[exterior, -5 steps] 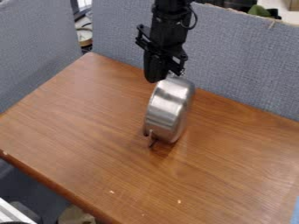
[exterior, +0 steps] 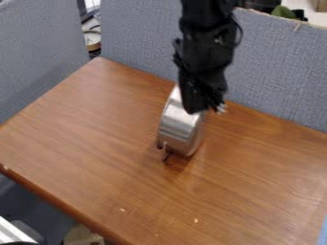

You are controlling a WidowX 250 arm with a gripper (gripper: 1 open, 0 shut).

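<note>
A steel pot (exterior: 182, 129) stands tipped up on its side on the wooden table (exterior: 102, 163), near the middle, with a small handle low at its front left. The black gripper (exterior: 202, 100) is over the pot's top, covering part of its upper right. Its fingertips are dark and partly overlap the pot, so whether they are open or shut, or touch it, is unclear.
Grey padded walls (exterior: 255, 77) border the table at the back and left. The table is clear on both sides of the pot and toward the front.
The gripper has come forward and a little right, now lower over the pot and covering more of its top. The pot has hardly moved.
</note>
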